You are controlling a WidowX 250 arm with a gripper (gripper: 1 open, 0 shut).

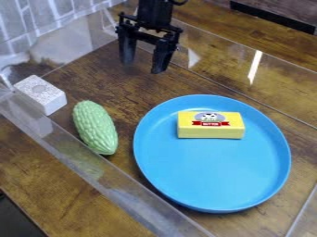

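My black gripper (145, 57) hangs at the top centre of the view, open, above the dark wooden surface with nothing seen between its fingers. A blue plate (210, 176) fills the lower right, with a yellow butter box (209, 124) lying on it. A pale green bitter melon (95, 127) lies left of the plate, and a small white speckled block (40, 95) sits further left.
Clear low walls (37, 136) border the wooden work area (130, 88). The middle between my gripper and the plate is free. A pale cloth-like backdrop stands at the upper left.
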